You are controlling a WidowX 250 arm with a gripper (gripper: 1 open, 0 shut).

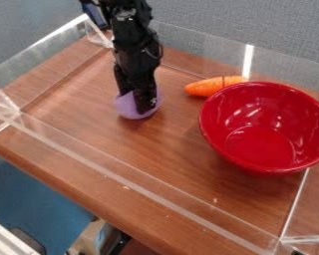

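Observation:
My black gripper [137, 92] reaches down from the top centre onto a light purple object [133, 110] on the wooden surface, left of middle. The arm and fingers cover much of that object, so I cannot tell whether the fingers are shut on it or open around it.
A large red bowl [263, 126] fills the right side. An orange carrot [209, 87] lies just behind it to the left. Clear plastic walls border the wooden surface [139, 169], which is bare in front of the gripper and at the left.

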